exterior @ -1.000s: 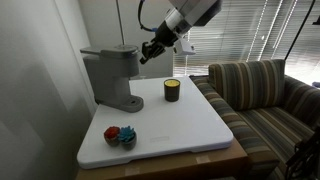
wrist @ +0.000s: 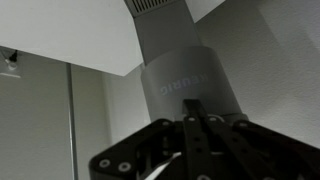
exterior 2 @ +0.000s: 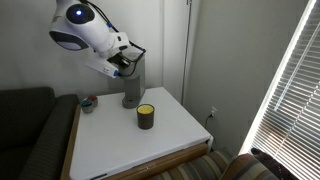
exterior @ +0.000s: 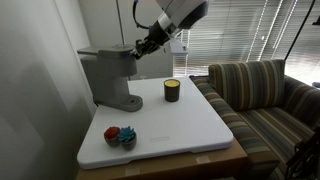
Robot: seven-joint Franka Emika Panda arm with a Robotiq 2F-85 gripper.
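Observation:
A grey coffee maker stands at the back left of the white table. My gripper is at the upper edge of its head, on the side facing the cup. Whether they touch I cannot tell. In the wrist view the shut fingertips appear over the machine's lettered grey top, with nothing visible between them. A dark cup with a yellow inside sits upright on the table, apart from the gripper; exterior view 2 shows the cup in front of the machine.
Small containers with red and teal contents stand near the front left of the white table. The table's front middle and front right are clear. A striped couch lies to the right, and a wall is close behind the machine.
My gripper has moved left, up to the head of the coffee maker. The machine, cup and small containers look unmoved.

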